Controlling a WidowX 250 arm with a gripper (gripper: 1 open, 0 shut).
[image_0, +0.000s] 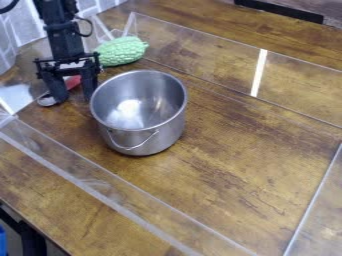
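Observation:
A black gripper (67, 70) is low at the upper left, just left of and behind a steel pot (139, 110) with a wire handle. Beneath and around its fingers lie a small red object (74, 82) and a silver piece (50, 99), partly hidden by the gripper; whether it holds either cannot be told. A pale green knitted cloth or toy (120, 50) lies behind the pot, right of the gripper.
The wooden table (254, 150) is clear across the middle and right. Transparent strips or walls run along the left, front and right. A dark edge shows at the top right.

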